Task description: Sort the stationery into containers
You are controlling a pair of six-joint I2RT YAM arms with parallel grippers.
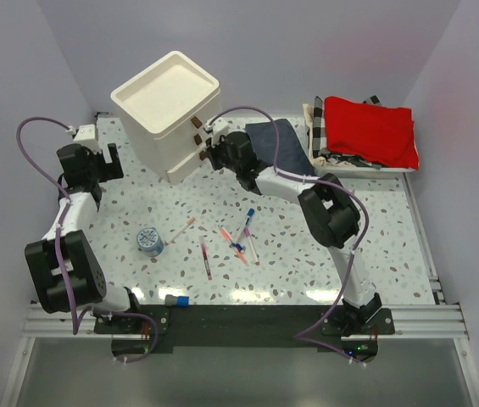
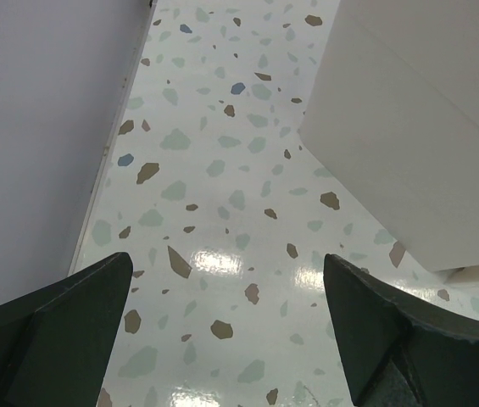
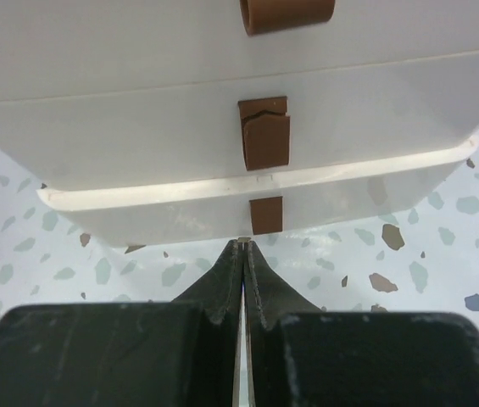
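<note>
The white drawer unit (image 1: 156, 131) stands at the back, left of centre. Its front carries brown pull tabs; in the right wrist view I see a top tab (image 3: 288, 12), a middle tab (image 3: 267, 140) and a bottom tab (image 3: 266, 215). My right gripper is shut with nothing between its fingers, its tips just below the bottom tab. The bottom drawer (image 1: 187, 167) juts out slightly. At the left side my left gripper is open and empty. Loose pens lie mid-table, among them a blue-capped marker (image 1: 246, 222) and a red pen (image 1: 206, 259).
A round blue-and-white tin (image 1: 149, 241) stands left of the pens. A blue eraser-like block (image 1: 177, 300) lies at the front edge. Dark cloth (image 1: 277, 146) lies behind the right arm, and a bin with red cloth (image 1: 370, 131) stands back right.
</note>
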